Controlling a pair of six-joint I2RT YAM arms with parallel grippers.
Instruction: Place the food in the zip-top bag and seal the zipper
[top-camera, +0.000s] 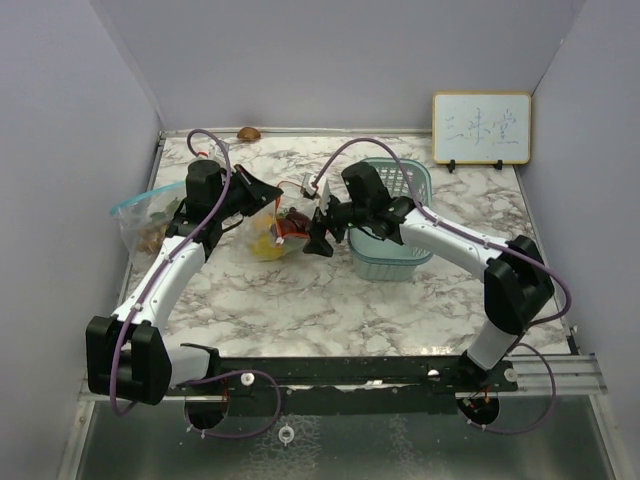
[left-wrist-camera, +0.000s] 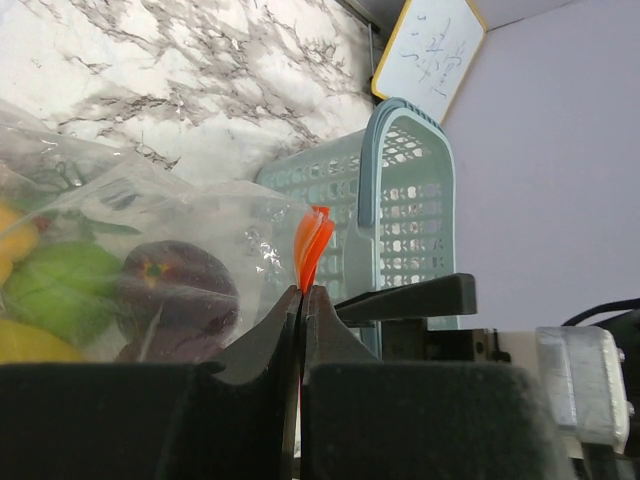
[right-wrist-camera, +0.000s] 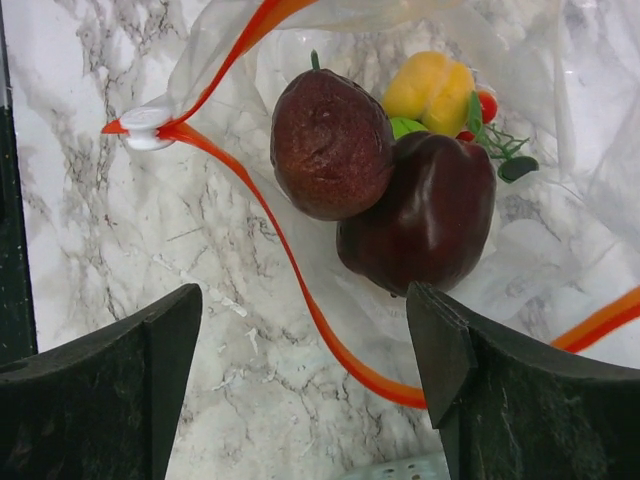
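My left gripper is shut on the orange zipper edge (left-wrist-camera: 312, 238) of a clear zip top bag, holding that side up. The bag's mouth gapes. Inside lie a dark eggplant-like pepper (right-wrist-camera: 425, 215), a wrinkled dark round fruit (right-wrist-camera: 330, 145), a yellow pepper (right-wrist-camera: 428, 90) and small red tomatoes (right-wrist-camera: 487, 105); a green fruit (left-wrist-camera: 65, 290) shows through the plastic. A white slider (right-wrist-camera: 147, 127) sits at one end of the orange zipper. My right gripper stands open by the mouth, nothing held between its fingers; the near orange edge passes behind its right finger (right-wrist-camera: 445, 340).
A pale green basket (top-camera: 390, 262) stands close on the right, under my right arm. Another filled clear bag (top-camera: 130, 215) lies at the left. A brown item (top-camera: 249, 133) rests at the back edge, a whiteboard (top-camera: 482, 127) at back right. The front table is clear.
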